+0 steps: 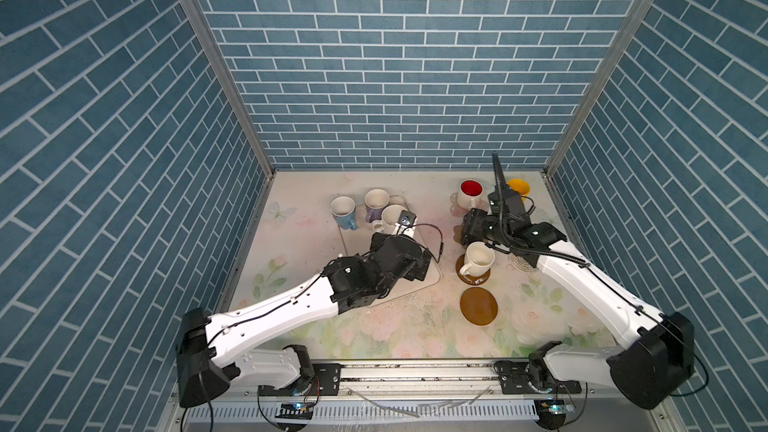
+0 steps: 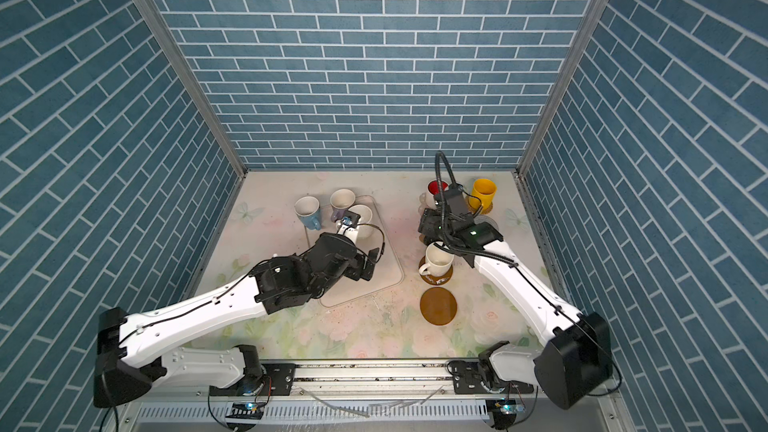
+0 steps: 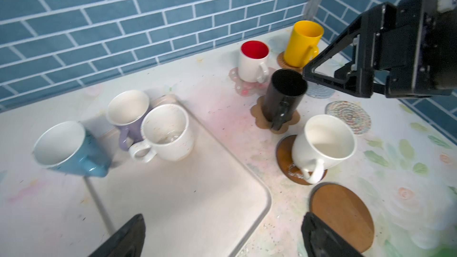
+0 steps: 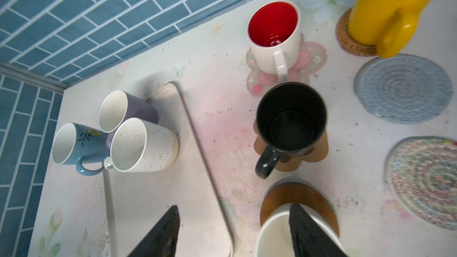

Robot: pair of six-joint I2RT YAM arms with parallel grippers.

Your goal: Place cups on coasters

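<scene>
Above the tray my left gripper stands open, with nothing between its fingers. My right gripper is open too, empty, near the black cup (image 4: 290, 119) and above the plain white cup (image 4: 280, 238). That white cup sits on a brown round coaster (image 3: 285, 159), a little off its middle. The black cup stands on a brown flower-shaped coaster (image 3: 259, 114), the red-lined cup (image 3: 253, 61) on a pink one, the yellow cup (image 3: 302, 42) on a woven one. A speckled white cup (image 3: 166, 133), a purple cup (image 3: 127, 114) and a blue cup (image 3: 71, 147) cluster at the tray's far end.
The beige tray (image 3: 200, 200) is bare over its near part. Empty coasters are a brown round one (image 1: 478, 306), a grey-blue one (image 4: 404, 88) and a multicoloured woven one (image 4: 428, 180). Brick walls close the back and sides.
</scene>
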